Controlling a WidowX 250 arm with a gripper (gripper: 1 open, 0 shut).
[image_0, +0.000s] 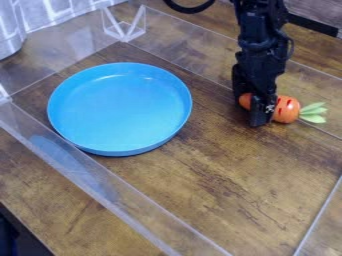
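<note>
An orange toy carrot (283, 110) with pale green leaves lies on the wooden floor at the right of the camera view. My black gripper (257, 100) is down over its thick body, fingers at the carrot, hiding part of it. Whether the fingers are closed on it is unclear. A blue plate (119, 108) lies to the left of the carrot, apart from it.
Clear plastic walls border the wooden work area (214, 200). The floor in front of the carrot and plate is bare. A white object (7, 30) stands at the top left corner.
</note>
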